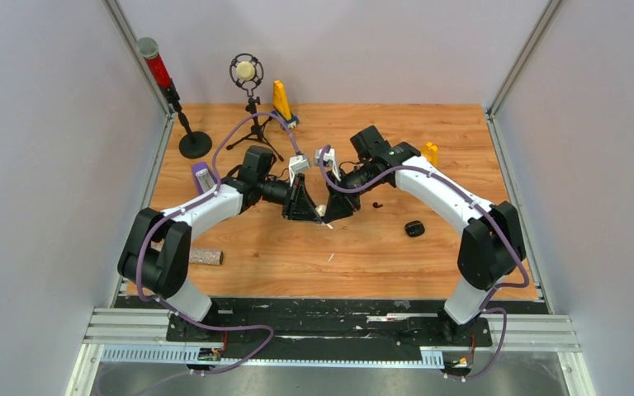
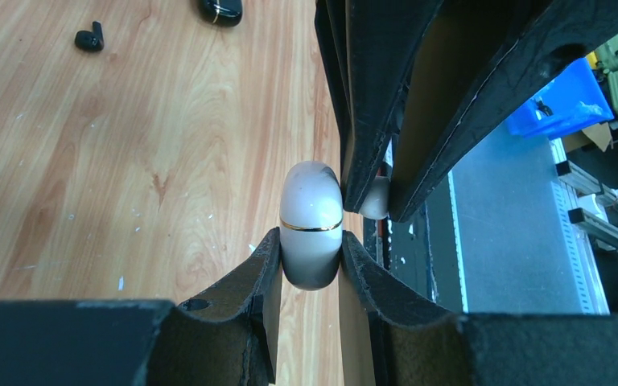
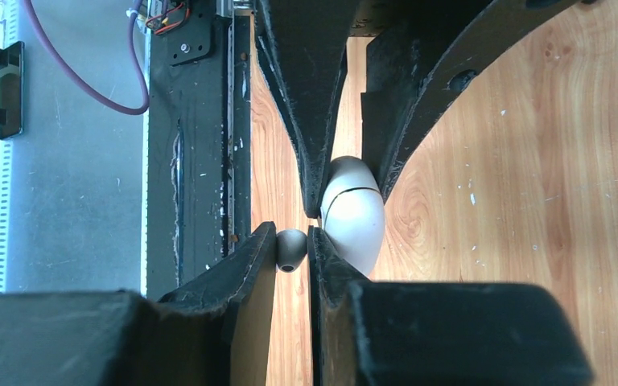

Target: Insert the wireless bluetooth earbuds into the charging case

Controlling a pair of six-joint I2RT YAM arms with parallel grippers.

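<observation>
My left gripper is shut on a white charging case (image 2: 311, 197) with a gold seam line; lid and body lie close together along that seam. My right gripper is shut on a small white earbud (image 3: 291, 251), whose rounded end with a dark opening shows between the fingertips. In the right wrist view the case (image 3: 357, 221) sits just right of my right fingers, touching or nearly so; the earbud is between them. From above, both grippers meet over mid-table and mostly hide the case (image 1: 321, 210).
On the table lie a black earbud (image 1: 377, 205) and a black case (image 1: 414, 228). Two microphones on stands, a red one (image 1: 159, 73) and a round one (image 1: 246, 71), stand at the back left. The front middle is mostly clear.
</observation>
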